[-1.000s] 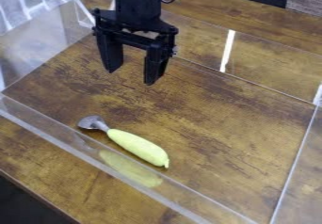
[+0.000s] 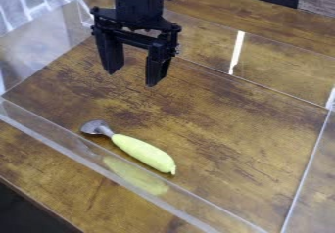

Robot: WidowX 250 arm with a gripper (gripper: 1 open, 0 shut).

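Note:
A black robot gripper (image 2: 135, 63) hangs in the upper middle of the camera view, its two fingers spread apart with nothing visible between them. Below it and toward the viewer, a scoop-like utensil with a pale yellow-green handle (image 2: 141, 152) lies on the wooden surface, its metal head pointing up and left. The gripper is well apart from the utensil.
Clear plastic walls (image 2: 301, 188) surround the wooden work surface (image 2: 229, 119), with a low one along the front. The middle and right of the enclosed area are otherwise bare. A white slatted object (image 2: 26, 7) stands at the back left.
The gripper has shifted very slightly. The utensil has not moved.

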